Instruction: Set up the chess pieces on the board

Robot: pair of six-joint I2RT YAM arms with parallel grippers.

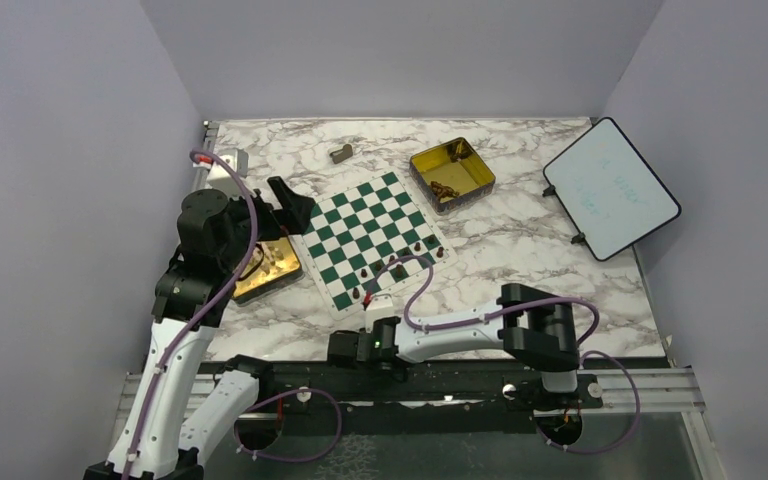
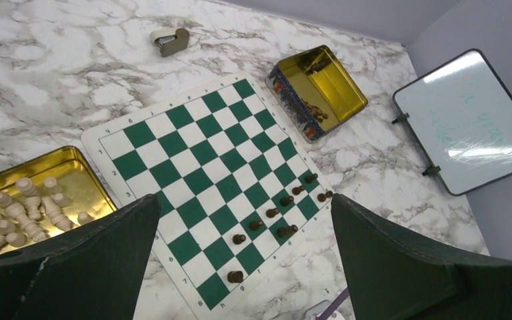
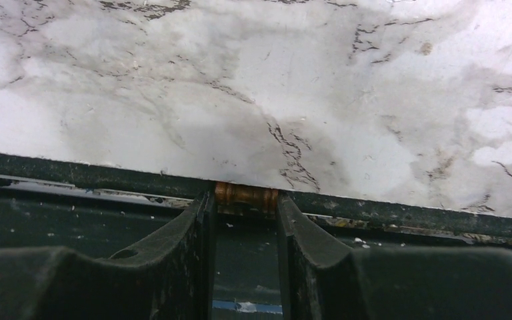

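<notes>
The green-and-white chessboard (image 1: 370,225) has several dark pieces standing along its near and right side. White pieces lie in the gold tray (image 2: 73,170) at left; dark pieces lie in the gold tin (image 1: 475,180) behind the board. My left gripper is open, raised over the table's left side, nothing between its fingers. My right gripper is low at the front table edge, shut on a brown wooden piece (image 3: 247,195), likely a chess piece, mostly hidden.
A whiteboard (image 1: 612,188) stands at the right. A small grey object (image 1: 341,154) lies behind the board. The table right of the board is clear. My right arm lies along the front edge.
</notes>
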